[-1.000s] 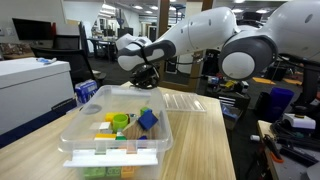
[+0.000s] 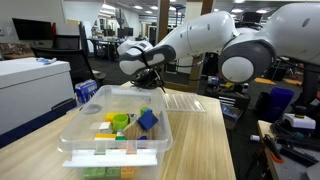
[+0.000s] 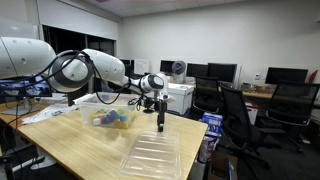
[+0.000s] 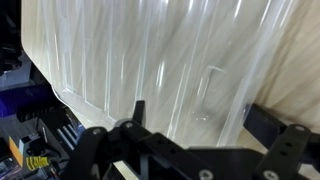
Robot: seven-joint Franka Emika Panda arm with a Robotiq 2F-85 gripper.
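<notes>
A clear, ribbed plastic lid (image 3: 150, 158) lies flat on the wooden table, and the wrist view shows its edge strip and a small molded tab up close. Over that lid, my gripper stands open, its black fingers (image 4: 138, 112) apart on either side of the lid's edge. I cannot tell whether they touch it. From the side, the gripper (image 3: 160, 126) points down at the lid's far end. A clear bin (image 2: 72, 132) holds colored blocks, among them a blue block (image 2: 148, 119) and several green and yellow ones.
Behind the bin stands a blue-and-white box (image 2: 86, 91). A white cabinet (image 2: 35, 92) borders the table's left side. Bare tabletop (image 3: 85, 150) stretches in front of the bin. Office chairs (image 3: 245, 118) stand beyond the table.
The arm's upper links have shifted slightly in exterior view 1. The bin, blocks and lid look unmoved.
</notes>
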